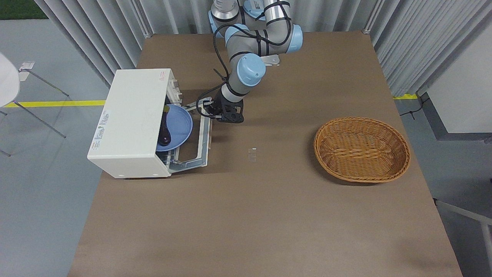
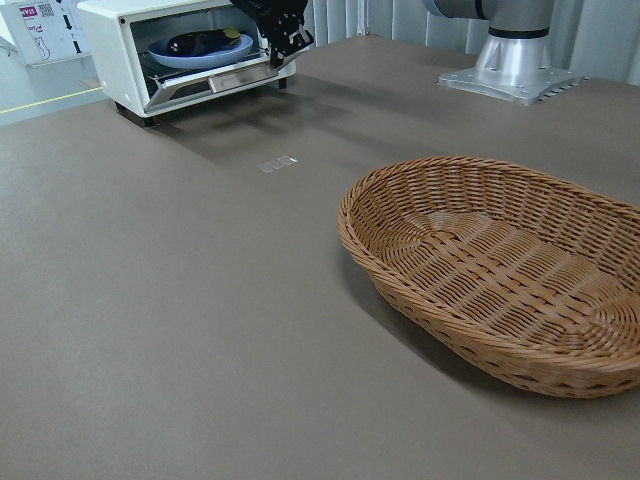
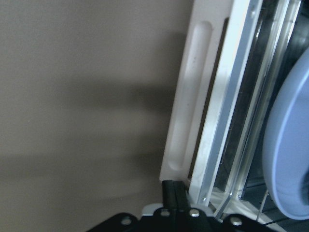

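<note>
A white toaster oven (image 1: 127, 120) sits on the table with its glass door (image 1: 193, 161) partly lowered. Inside, on the rack, lies a blue plate (image 1: 180, 124) carrying a dark eggplant (image 1: 164, 134). My gripper is at the top rail of the door, by the handle (image 3: 188, 106); in the wrist view its fingers look close together at the rail, and whether anything is between them cannot be told. In the camera left view it is partly cut off at the top.
A wicker basket (image 1: 362, 148) stands on the right of the brown table (image 1: 267, 221). A small clear piece (image 1: 252, 154) lies flat between oven and basket. The front half of the table is clear.
</note>
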